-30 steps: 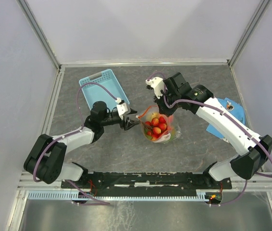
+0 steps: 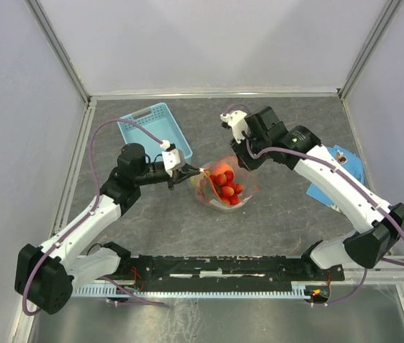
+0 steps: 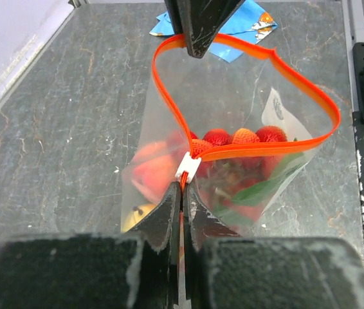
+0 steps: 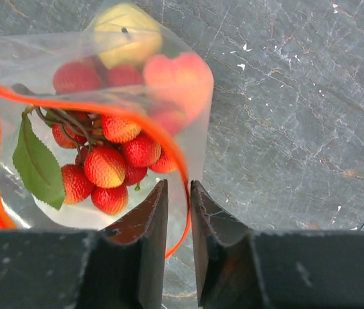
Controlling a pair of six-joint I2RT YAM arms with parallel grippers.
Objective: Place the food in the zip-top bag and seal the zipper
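The clear zip-top bag (image 2: 248, 191) stands with its mouth open, its orange zipper rim (image 3: 298, 76) forming a loop. Inside are red lychees (image 4: 107, 166) with a green leaf (image 4: 38, 161), a peach (image 4: 181, 76) and a yellow fruit (image 4: 130, 32). My left gripper is shut on the zipper's near end, just behind the white slider (image 3: 188, 166). At the bag's opposite end, my right gripper is part open, the orange rim running between its fingers, close to the right one. Whether the rim touches a finger is unclear.
An empty light-blue basket (image 2: 160, 127) sits at the back left, behind the left arm. A blue packet (image 2: 341, 175) lies flat at the right. The grey table (image 2: 159, 232) is bare in front of the bag.
The left gripper's fingers have closed on the zipper end, and it has moved left with that side of the bag. The bag has shifted left; the right gripper has moved slightly right.
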